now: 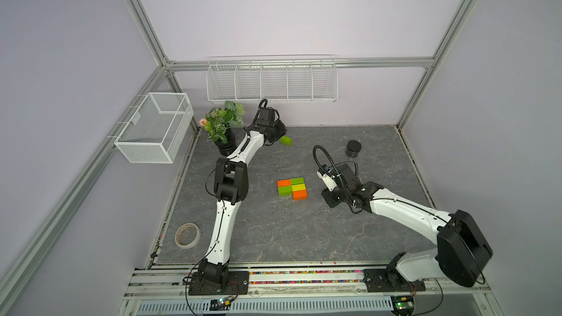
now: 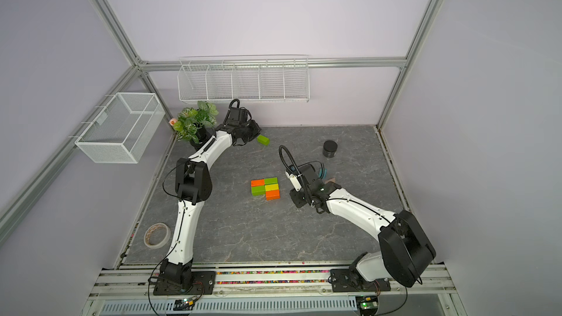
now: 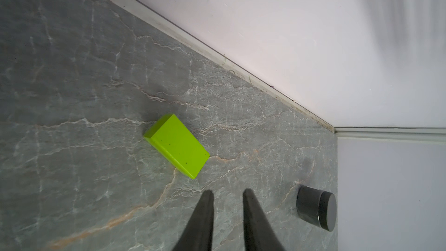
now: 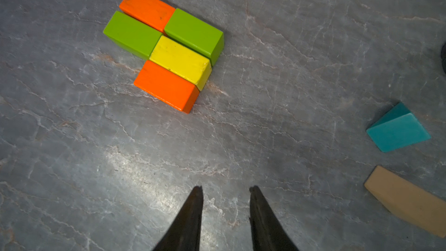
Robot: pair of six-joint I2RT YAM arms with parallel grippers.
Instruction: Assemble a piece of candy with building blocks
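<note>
A cluster of orange, green and yellow blocks (image 1: 299, 187) (image 4: 178, 60) lies flat mid-table. A lone green block (image 1: 285, 140) (image 3: 176, 146) rests near the back wall. Just above and left of it is my left gripper, part open and empty. My right gripper hangs right of the cluster, open with nothing between its fingers. Below it, in the right wrist view, a teal wedge (image 4: 397, 130) and a tan block (image 4: 404, 199) lie to the right, mostly hidden in the top views.
A potted plant (image 1: 219, 120) stands left of my left gripper. A black cylinder (image 1: 353, 148) is at back right, a tape roll (image 1: 178, 235) at front left. Wire baskets (image 1: 155, 123) hang on the walls. The front middle is clear.
</note>
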